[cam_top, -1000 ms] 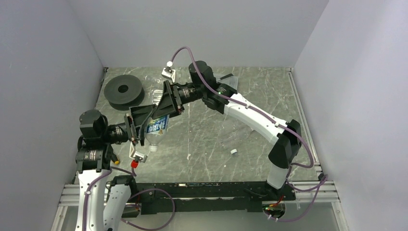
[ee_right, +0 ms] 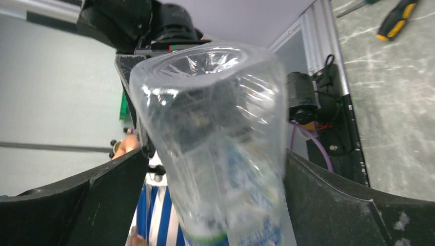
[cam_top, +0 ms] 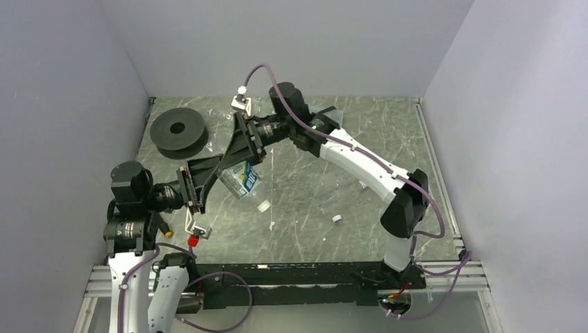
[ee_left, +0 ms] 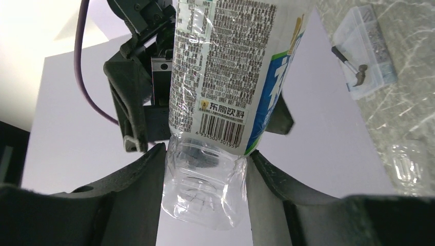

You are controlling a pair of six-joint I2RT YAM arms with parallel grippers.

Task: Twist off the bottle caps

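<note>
A clear bottle with a blue, green and white label (cam_top: 243,179) hangs above the table, tilted, its white cap (cam_top: 263,206) toward the lower right in the top view. My left gripper is shut on the bottle near its clear base (ee_left: 202,195); the printed label (ee_left: 225,66) rises above the fingers. From the other side, my right gripper stands open, with the bottle (ee_right: 210,113) between its widely spread fingers. Both grippers overlap in the top view and hide the bottle's base. The cap is out of sight in both wrist views.
A black spool (cam_top: 178,151) stands at the back left. One loose white cap (cam_top: 337,218) lies on the table, with a faint clear bottle (cam_top: 333,189) nearby. A clear box (ee_left: 367,54) holds tools. The table's right side is largely bare.
The bottle's capped end has swung to the right in the top view, from pointing nearly straight down to pointing down and right. The right arm has shifted slightly; the left arm is almost still.
</note>
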